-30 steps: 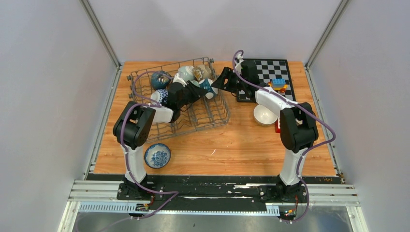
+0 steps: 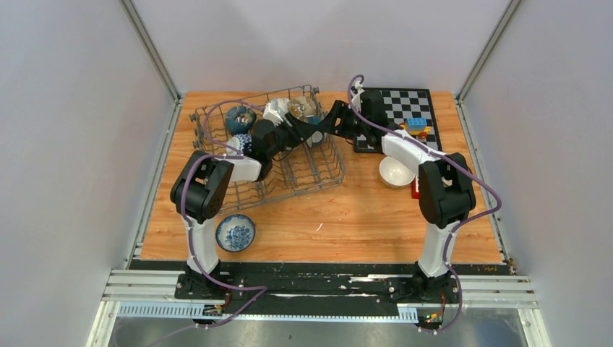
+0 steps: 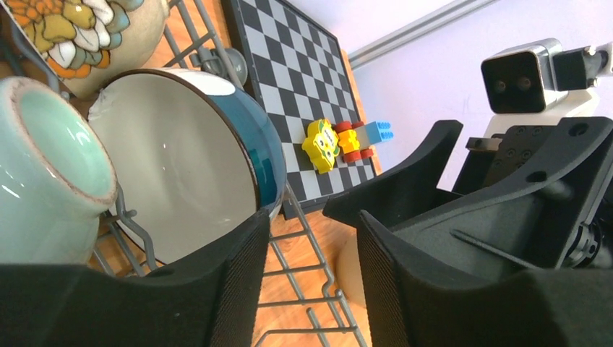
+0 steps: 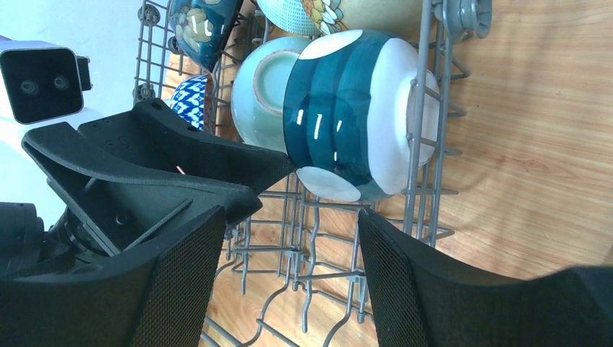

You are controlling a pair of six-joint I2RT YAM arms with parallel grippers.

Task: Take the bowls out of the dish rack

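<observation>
A teal-and-white bowl (image 4: 329,119) stands on its side at the right end of the wire dish rack (image 2: 296,189). In the top view both grippers meet over it, hiding most of it. My left gripper is part open, the bowl's rim close by one finger; nothing shows between its fingertips. From the right wrist view, those fingers lie at the bowl's left edge; contact is unclear. My right gripper is open and empty, below the bowl in its own view. A celadon bowl (image 3: 50,181) and a flower-patterned bowl (image 3: 94,36) sit beside it.
A dark blue bowl (image 2: 239,119) and a blue-patterned bowl (image 2: 238,144) occupy the rack's left side. On the table are a blue-and-white dish (image 2: 236,233), a white bowl (image 2: 396,172) and a checkered board (image 2: 394,108) with toys. The front middle is clear.
My left gripper has moved right, over the teal-and-white bowl. The right arm looks nearly still.
</observation>
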